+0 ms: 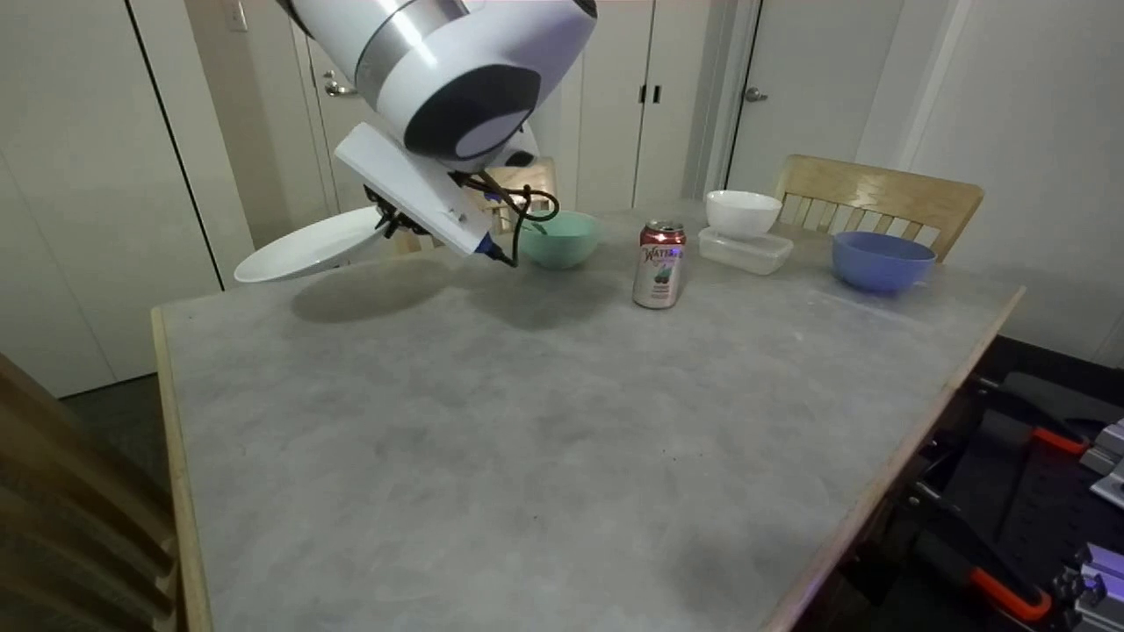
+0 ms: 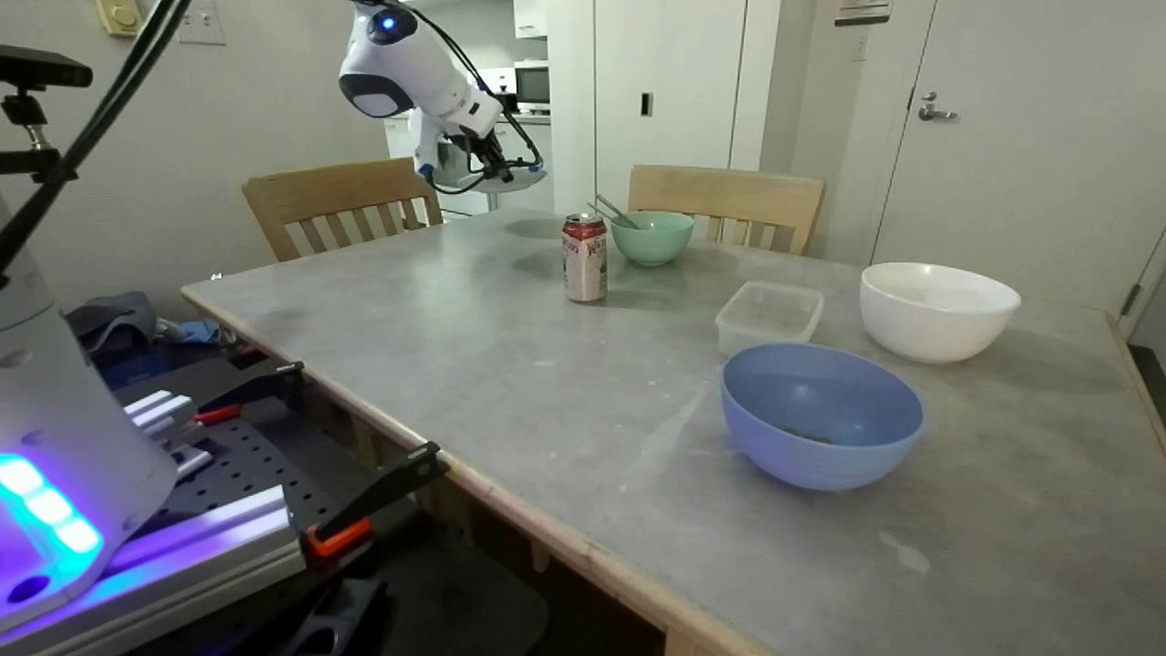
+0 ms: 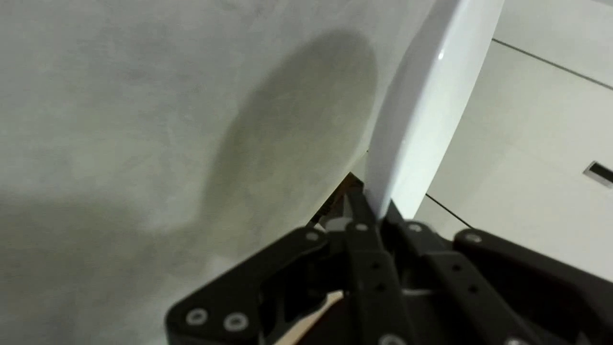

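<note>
A white plate (image 3: 425, 109) is pinched at its rim by my gripper, whose fingers are shut on it in the wrist view. In exterior view 1 the plate (image 1: 316, 244) hangs tilted above the far left part of the table, its shadow falling on the surface below. The gripper's fingertips there are mostly hidden behind a white arm part. Exterior view 2 shows the plate (image 2: 494, 184) nearly edge-on beyond the far table end, partly covered by the dark gripper (image 2: 494, 166).
Close to the arm sits a green bowl (image 1: 561, 240) holding a utensil. A red-and-white can (image 1: 659, 265) stands upright mid-table. Farther right are a white bowl (image 2: 937, 312), a clear container (image 2: 770, 317) and a blue bowl (image 2: 820, 415). The near tabletop (image 1: 506, 453) is bare.
</note>
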